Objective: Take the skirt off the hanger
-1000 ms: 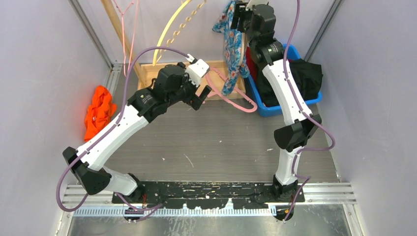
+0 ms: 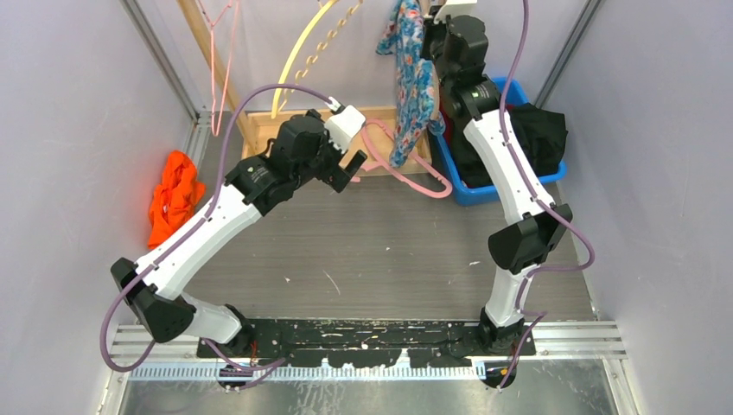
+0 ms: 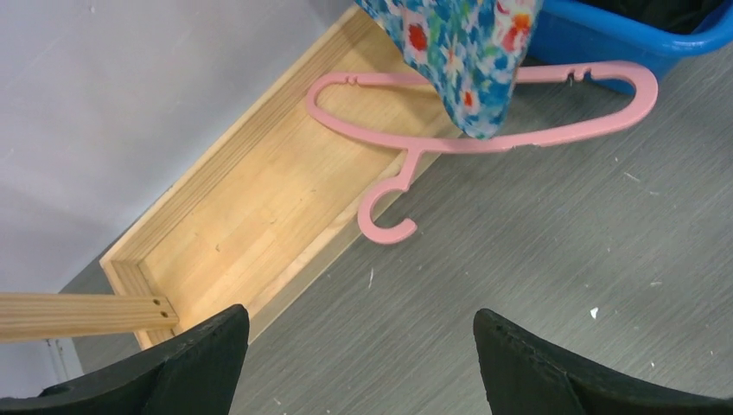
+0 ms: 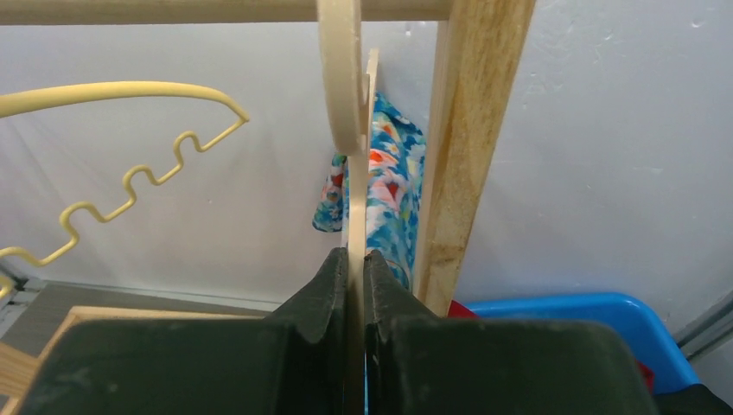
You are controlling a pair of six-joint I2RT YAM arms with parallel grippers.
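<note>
A blue floral skirt hangs at the back, its lower tip near the base of the wooden rack. In the right wrist view, a cream hanger stands edge-on in front of the skirt. My right gripper is shut on this hanger, a finger on either side of its thin edge. My left gripper is open over the floor, well short of the skirt, with nothing between its fingers. How the skirt sits at the hanger's far end is partly hidden.
A fallen pink hanger lies across the rack's base. Behind right stands a blue bin with dark cloth. A yellow hanger hangs left of the skirt. Orange cloth lies far left. The front floor is clear.
My right gripper has shifted slightly right and toward the front, and its fingers look closer together. The skirt's lower part has swung a little to and fro. The left arm is nearly still.
</note>
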